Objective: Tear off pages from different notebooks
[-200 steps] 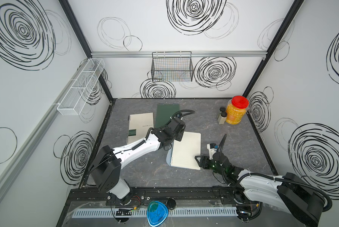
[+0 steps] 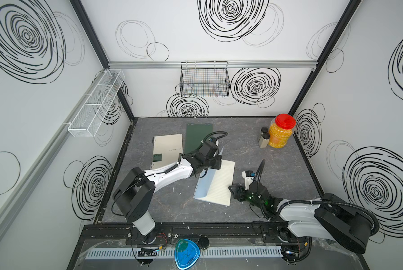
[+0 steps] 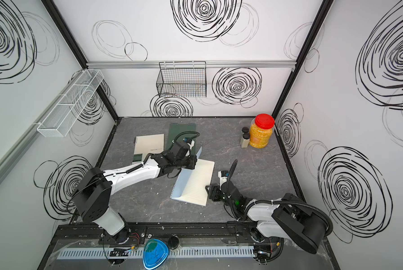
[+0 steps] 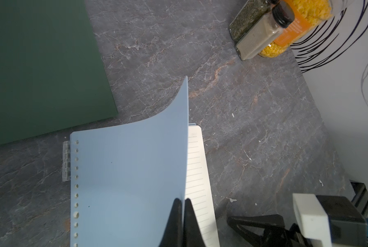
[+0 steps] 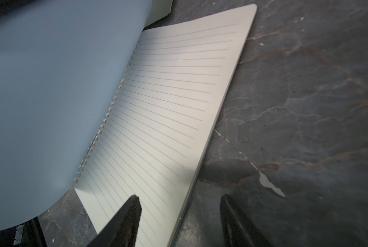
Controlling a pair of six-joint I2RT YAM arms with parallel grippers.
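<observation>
A spiral notebook with ruled cream pages (image 2: 221, 186) lies open at the table's middle. Its blue cover (image 4: 126, 177) stands half folded over the pages, the far corner curling up. My left gripper is shut on the cover's free edge, as the left wrist view shows. Beside the notebook's right edge, low over the table, my right gripper stands open; its left finger (image 5: 128, 214) overlaps the ruled page in view, and nothing is between the fingers. A beige notebook (image 2: 169, 146) and a dark green notebook (image 2: 197, 132) lie behind, shut.
A red-lidded jar of yellow pieces (image 2: 280, 132) and small spice bottles (image 2: 264, 140) stand at the back right. A wire basket (image 2: 204, 83) hangs on the back wall, a white rack (image 2: 93, 108) on the left wall. The table's right middle is bare.
The blue cover has swung from the notebook's left side up over part of the pages, held by my left gripper. The notebook has shifted left and turned slightly; my right gripper has moved slightly left.
</observation>
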